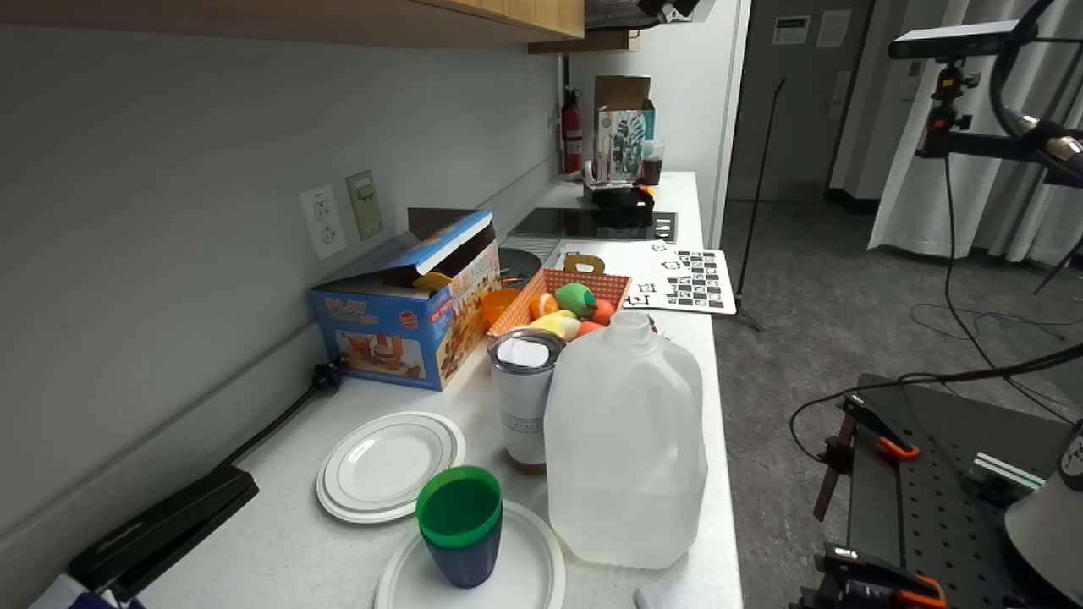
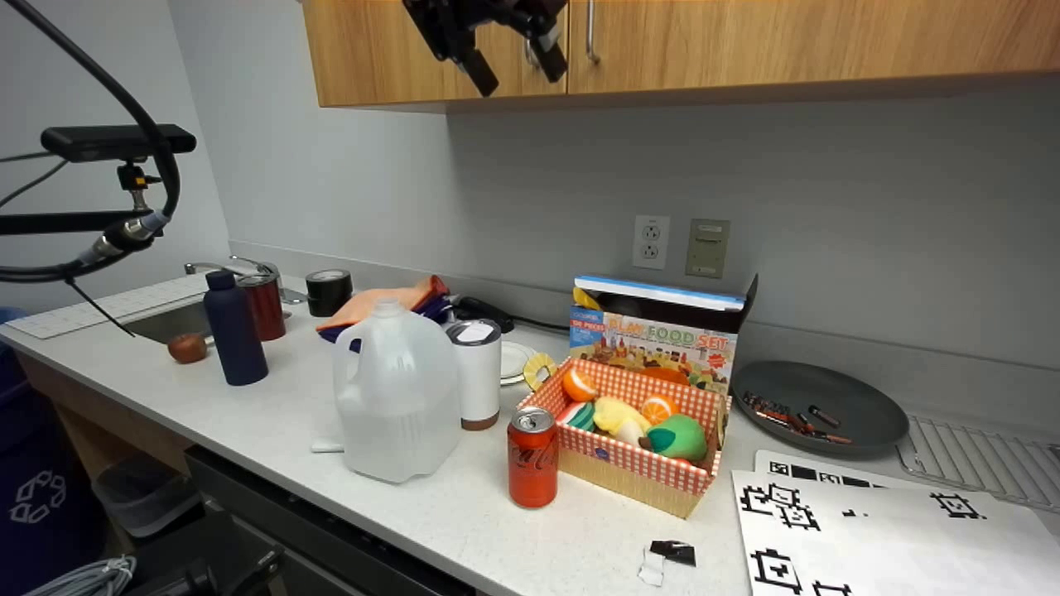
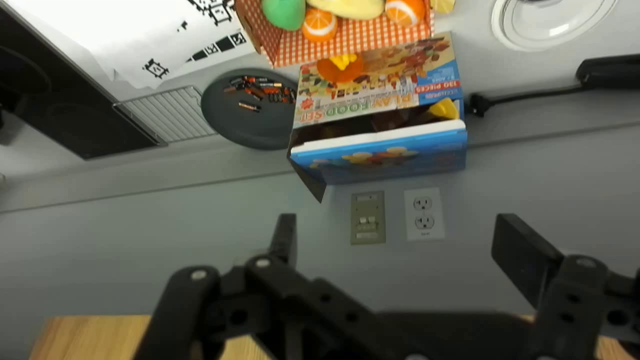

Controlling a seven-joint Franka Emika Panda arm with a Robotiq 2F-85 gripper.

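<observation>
High above the counter, in front of the wooden wall cabinet, my gripper hangs with its fingers spread and nothing between them. In the wrist view the open gripper faces the grey wall with its outlets. Below it on the counter stand the red checked basket of toy food, a red soda can, a clear plastic jug and a white tumbler. Green and blue cups are stacked on a white plate. Only a dark bit of the gripper shows at the top of exterior view 1.
A play food box leans open near the wall. To its side lie a dark pan holding small items, a wire rack and marker sheets. Beside the sink stand a navy bottle and a red cup.
</observation>
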